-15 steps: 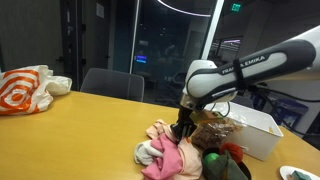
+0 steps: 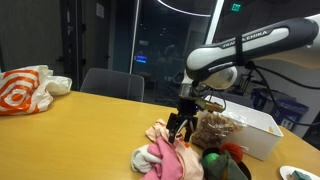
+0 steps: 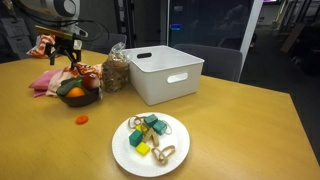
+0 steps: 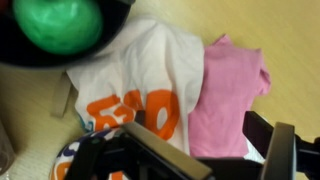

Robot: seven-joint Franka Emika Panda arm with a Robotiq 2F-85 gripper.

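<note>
My gripper [image 2: 181, 126] stands open just above a heap of cloths, nothing held between its fingers. In the heap are a pink cloth [image 4: 228, 95], a white cloth with orange print [image 4: 165, 75] and, at its left side, a whitish-grey cloth [image 2: 146, 158]. The wrist view shows the pink cloth between and beyond the parted fingers; the white one lies partly under the left finger. Seen from exterior view 2, the gripper [image 3: 62, 54] is at the far left, over the cloths [image 3: 46, 82]. Whether a fingertip touches cloth cannot be told.
Close beside the cloths stands a dark bowl [image 3: 86, 98] with a green item [image 4: 62, 22] and other produce. A brown-filled bag [image 3: 116, 70] and white bin [image 3: 165, 82] are behind. A plate [image 3: 122, 155] holds small pieces. An orange-white bag [image 2: 28, 90] lies left; the table between is clear.
The arm has risen, and my gripper is slightly higher over the cloths, its fingers now showing farther apart. The cloth heap looks nearly the same.
</note>
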